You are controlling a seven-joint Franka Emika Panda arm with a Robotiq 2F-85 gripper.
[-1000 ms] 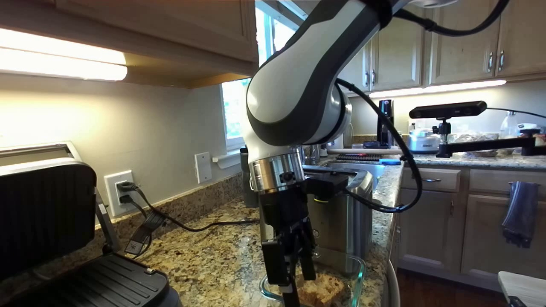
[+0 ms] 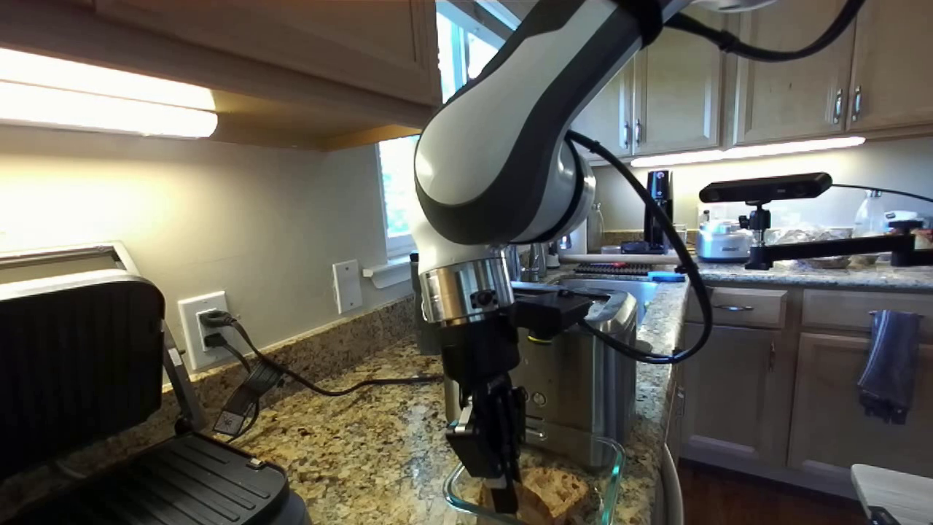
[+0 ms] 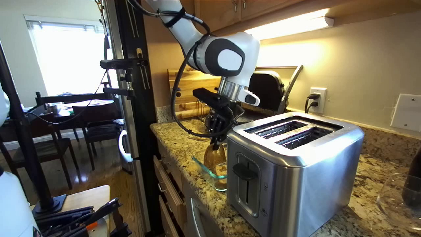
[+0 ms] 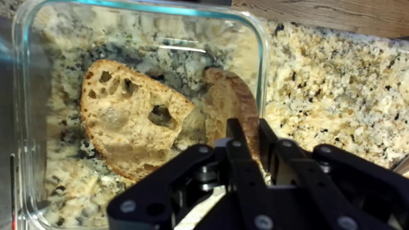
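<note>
Two slices of bread are in a clear glass dish (image 4: 264,72) on the counter. One bread slice (image 4: 126,115) lies with its holed face up in the wrist view. The other bread slice (image 4: 247,99) is tipped on edge near the dish's side, its brown crust between my fingertips. My gripper is shut on that slice, one finger on each side of it. In the second exterior view the held slice (image 3: 215,156) hangs under the gripper (image 3: 216,143), its lower edge down by the dish (image 3: 205,173). Part of the slice is hidden by the fingers.
A steel two-slot toaster (image 3: 294,166) stands right beside the dish, its slots empty. An opened black grill (image 2: 166,477) is at the left in the first exterior view. The counter's front edge runs close to the dish.
My gripper's fingers, apart a second ago, are now closed together on a bread slice. The arm has shifted slightly left in the first exterior view, and the slice stands more upright.
</note>
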